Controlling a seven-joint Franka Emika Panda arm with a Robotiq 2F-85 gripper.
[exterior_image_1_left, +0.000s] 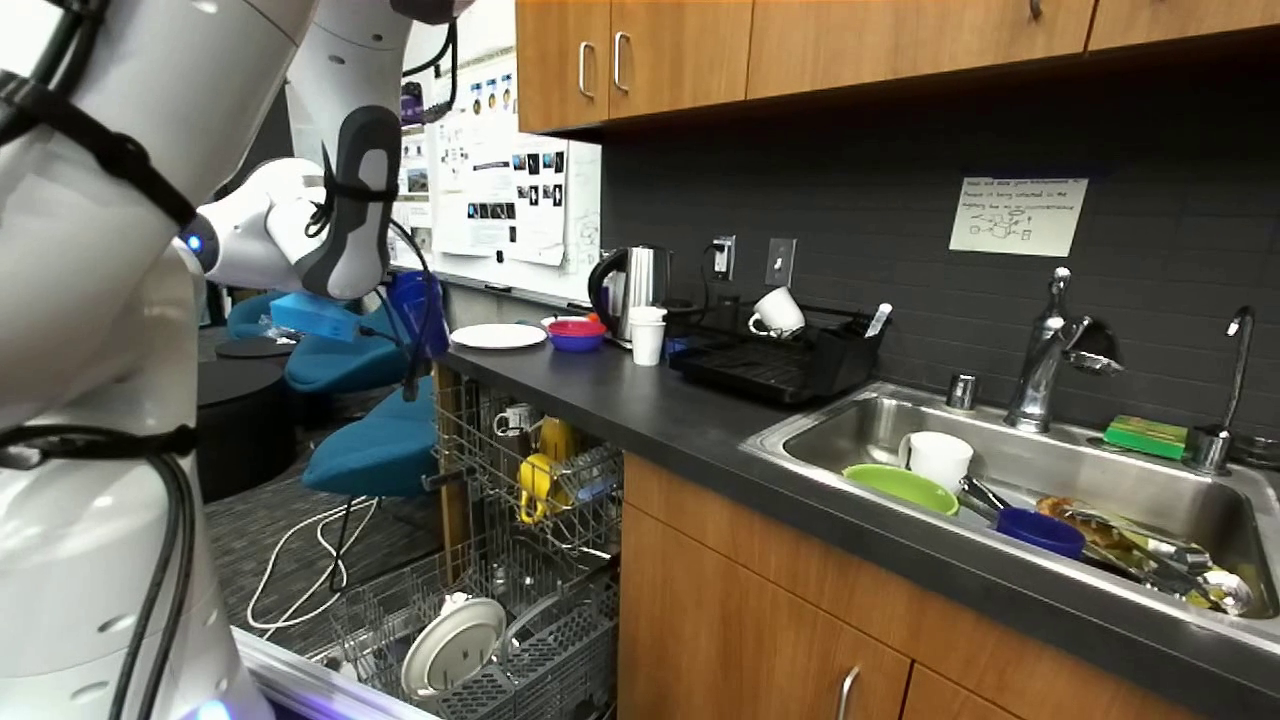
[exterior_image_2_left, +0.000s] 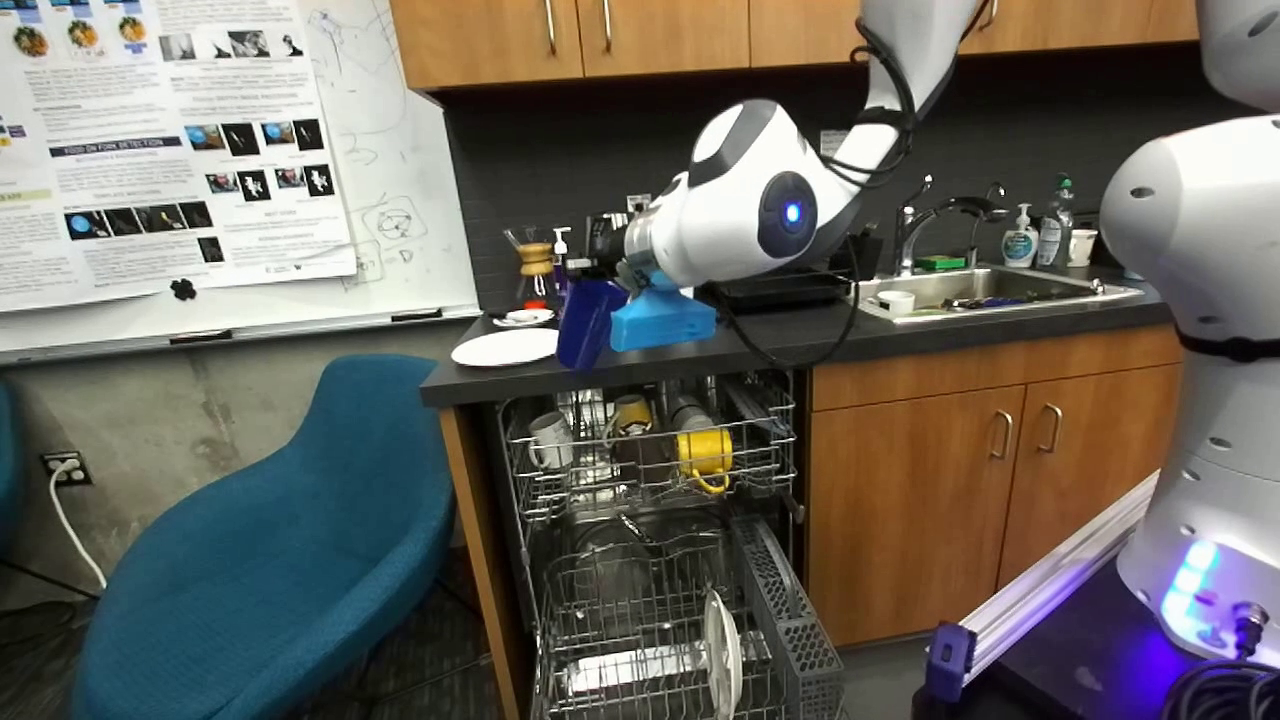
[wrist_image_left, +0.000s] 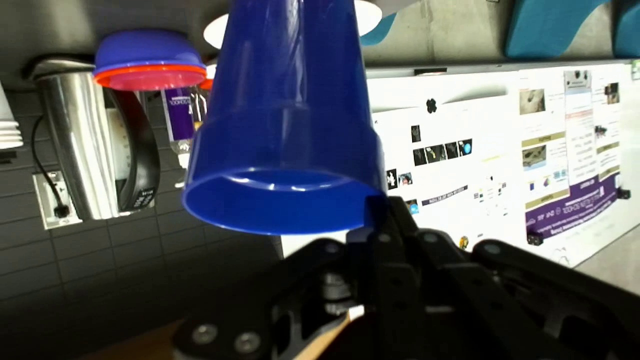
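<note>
A dark blue plastic cup (wrist_image_left: 288, 120) fills the upper middle of the wrist view, its open mouth facing the camera. My gripper is shut on its thin rim, at the right side of the mouth. In exterior view 2 the cup (exterior_image_2_left: 588, 324) hangs tilted beside the counter's left end, above the dishwasher. Exterior view 1 shows the cup (exterior_image_1_left: 416, 314) just left of the counter corner, partly behind cables. The fingertips are too small to make out in both exterior views.
The dishwasher's upper rack (exterior_image_2_left: 600, 462) holds mugs, including a yellow mug (exterior_image_2_left: 705, 456); a plate (exterior_image_2_left: 722, 654) stands in the lower rack (exterior_image_2_left: 624, 600). On the counter are a white plate (exterior_image_1_left: 498, 336), stacked bowls (exterior_image_1_left: 577, 336), paper cups (exterior_image_1_left: 648, 336) and a kettle (exterior_image_1_left: 642, 288).
</note>
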